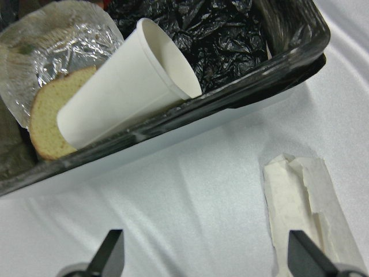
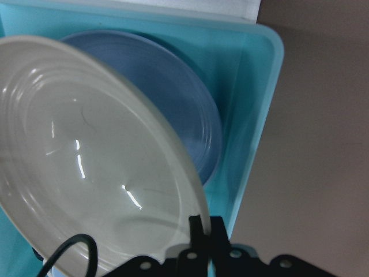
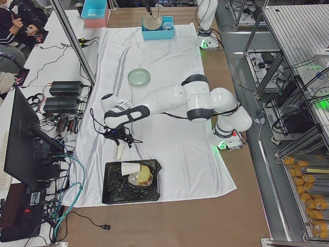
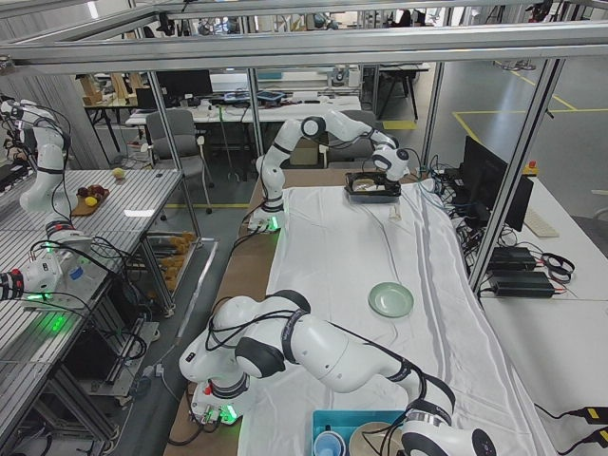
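Observation:
A black lined bin (image 3: 115, 185) holds a white paper cup (image 1: 115, 86), a bread slice (image 1: 46, 121) and crumpled wrapping (image 1: 69, 40). Beside it lies crumpled white paper (image 1: 297, 208), under my open left gripper, whose fingers have nothing between them. At the far end, my right gripper is shut on the rim of a white plate (image 2: 86, 156), tilted over a blue bin (image 2: 253, 115) with a blue plate (image 2: 167, 86) inside.
A green plate (image 3: 139, 77) lies on the white cloth (image 3: 180, 154) between the bins. A monitor (image 3: 25, 144) and cables line one side.

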